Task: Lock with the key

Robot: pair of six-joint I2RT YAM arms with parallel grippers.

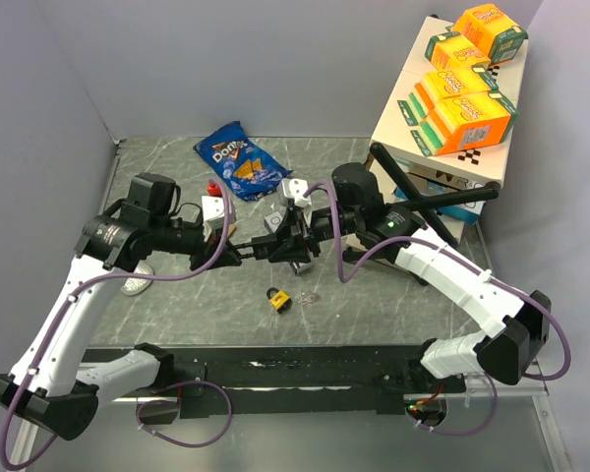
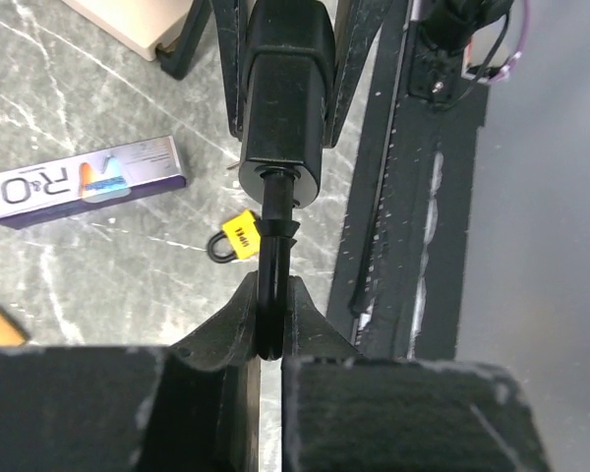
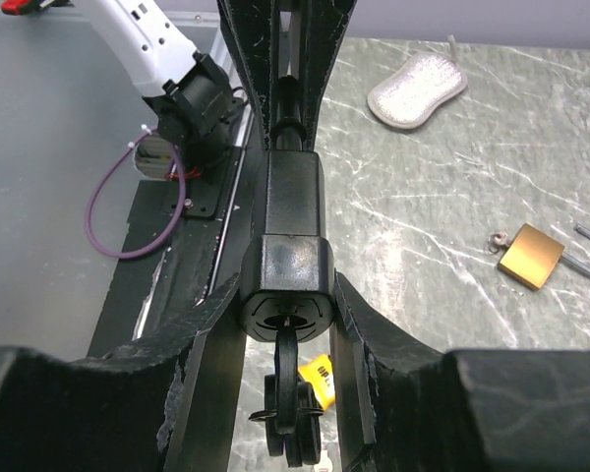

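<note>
Both grippers meet in mid-air over the worktop. My left gripper is shut on a thin black rod [image 2: 273, 265] that runs into a thicker black cylinder [image 2: 280, 113], which my right gripper is shut on from the other side. A small yellow padlock [image 1: 279, 300] with a dark shackle lies below them; another brass padlock [image 3: 531, 258] shows in the right wrist view. A small clear item [image 1: 307, 297] lies right of the yellow padlock; whether it is a key I cannot tell.
A blue Doritos bag [image 1: 241, 157] lies at the back, a shelf with orange boxes [image 1: 467, 118] stands at the right, and a boxed item [image 2: 84, 179] lies on the marble worktop [image 1: 354, 315]. The worktop's front middle is fairly clear.
</note>
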